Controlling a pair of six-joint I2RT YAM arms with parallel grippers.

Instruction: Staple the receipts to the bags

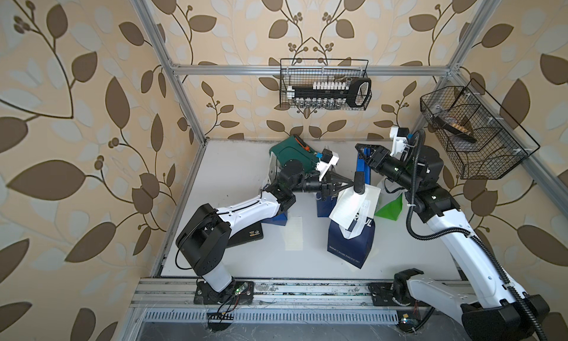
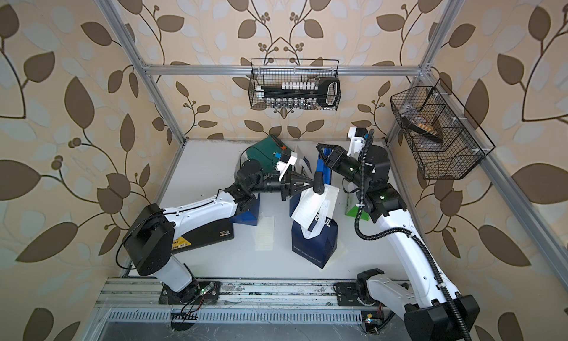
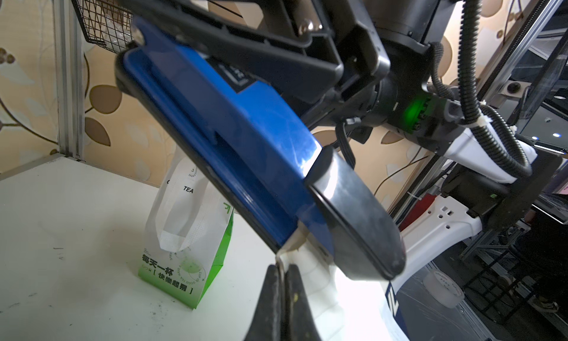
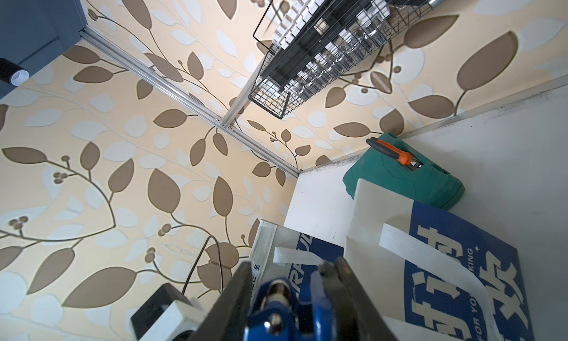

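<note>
My right gripper (image 1: 360, 153) is shut on a blue stapler (image 3: 236, 128), which slants down with its black tip (image 1: 359, 183) over the top of the dark blue bag (image 1: 350, 245). In the left wrist view the white paper edge (image 3: 307, 258) sits at the mouth of the stapler. My left gripper is shut on that thin edge just beside the mouth. A white receipt (image 1: 344, 209) hangs over the front of the bag, partly covering its lettering. The bag leans, standing on the table. Where receipt and bag overlap at the stapler cannot be told clearly.
A white and green tea bag (image 3: 183, 234) stands right of the stapler. More blue-printed bags (image 4: 461, 270) stand behind and left. A paper slip (image 1: 293, 233) lies on the table near a black box (image 1: 245, 234). A green bag (image 1: 293, 151) is at the back.
</note>
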